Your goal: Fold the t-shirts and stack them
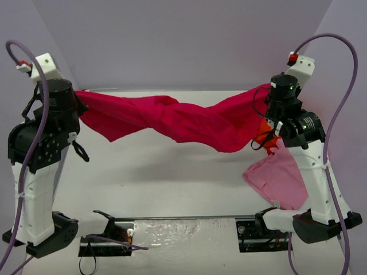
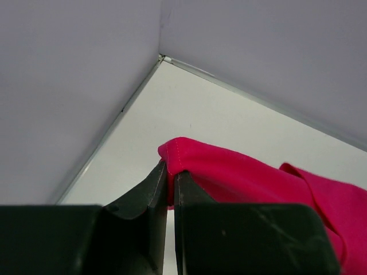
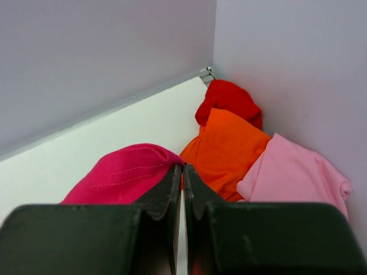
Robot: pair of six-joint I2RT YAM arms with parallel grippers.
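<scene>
A crimson t-shirt (image 1: 172,118) hangs stretched sideways in the air above the table, twisted near its middle. Its left end is pinched by my left gripper, shut on the cloth. My right gripper is shut on a corner at the other end, a stitched hem (image 3: 123,171) showing beside its fingers. Pink cloth (image 1: 281,176) lies on the right of the table. An orange cloth (image 3: 225,150) and a darker red cloth (image 3: 230,102) lie behind it, mostly covered by my right arm in the top view.
White table (image 1: 143,197) is bare under and in front of the raised shirt. Grey walls (image 1: 178,46) stand close at the back and both sides; both arms are near the side walls.
</scene>
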